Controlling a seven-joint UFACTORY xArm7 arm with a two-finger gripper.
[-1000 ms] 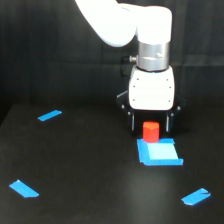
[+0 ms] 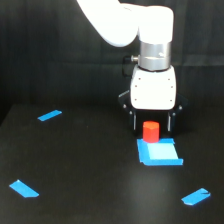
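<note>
A small red block (image 2: 151, 131) stands at the back edge of a white square (image 2: 161, 152) that is bordered with blue tape. My gripper (image 2: 151, 122) points down over the block, its two dark fingers well apart, one to each side of it. It is open, and dark gaps show between the block and the fingers. Whether the fingers are level with the block in depth is hard to judge from this single view.
Strips of blue tape lie on the dark table at the back left (image 2: 50, 115), the front left (image 2: 24, 188) and the front right (image 2: 196, 197). Otherwise the table's left and middle are bare.
My arm and gripper have shifted very slightly to the right. The red block and the taped square are where they were.
</note>
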